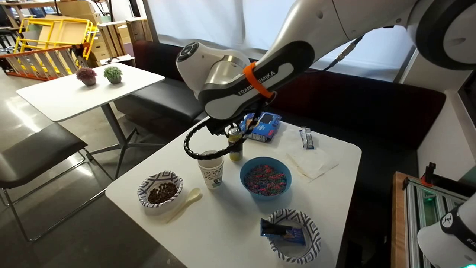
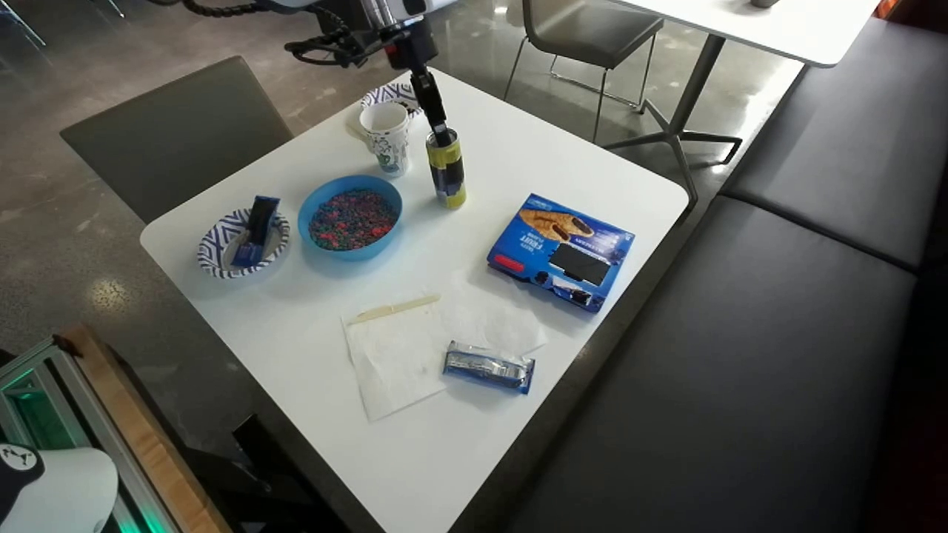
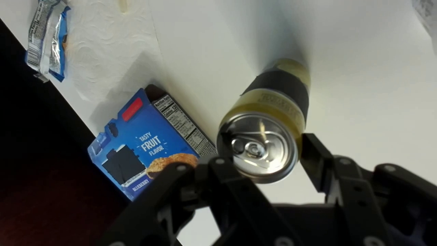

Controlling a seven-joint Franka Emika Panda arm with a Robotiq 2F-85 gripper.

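A yellow-green can with a dark band [image 2: 446, 169] is upright or nearly so; whether its base touches the table is hard to tell. My gripper is shut on the can near its top, one finger on either side. In the wrist view the silver lid [image 3: 258, 145] with its pull tab faces the camera. A patterned paper cup [image 1: 212, 172] stands close to the can, and the blue bowl [image 2: 317, 226] of colourful cereal is nearby.
The blue snack box [image 2: 560, 253], napkin [image 2: 391, 369] and silver wrapper [image 2: 486, 368] lie across the table. A patterned bowl [image 1: 145, 187] holds dark cereal, beside a wooden spoon [image 1: 189, 198]. Another patterned bowl [image 1: 315, 234] holds a blue packet [image 1: 285, 232].
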